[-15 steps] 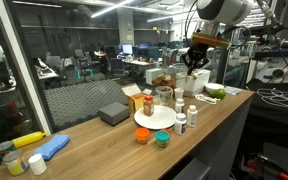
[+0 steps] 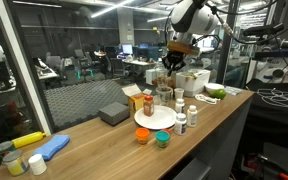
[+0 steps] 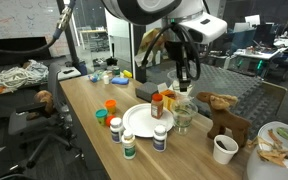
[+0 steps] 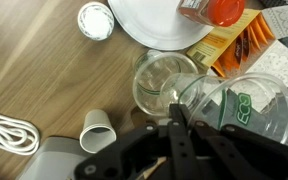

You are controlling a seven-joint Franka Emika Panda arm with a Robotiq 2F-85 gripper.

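Note:
A clear plastic cup with a green "eco" print (image 4: 244, 108) hangs tilted close to the camera in the wrist view. My gripper is shut on its thin wall near the rim. Just below and beside the cup stands a clear glass jar (image 4: 152, 88) on the wooden counter. In exterior view 2 the gripper (image 3: 191, 78) is above this jar (image 3: 182, 120), and the cup (image 3: 175, 84) shows faintly there. Whether the cup touches the jar, and whether anything is in the cup, I cannot tell.
Near the jar lies a white plate (image 3: 132, 127) with a red-capped spice jar (image 3: 157, 105) by it. White-capped bottles (image 3: 129, 147), a brown plush toy (image 3: 222, 115), a white cup (image 3: 225, 150) and a bin (image 3: 276, 150) crowd round. The counter's far stretch (image 2: 94, 145) has free room.
In exterior view 1 the arm has swung left along the counter, toward the glass jar. The things on the counter look unmoved.

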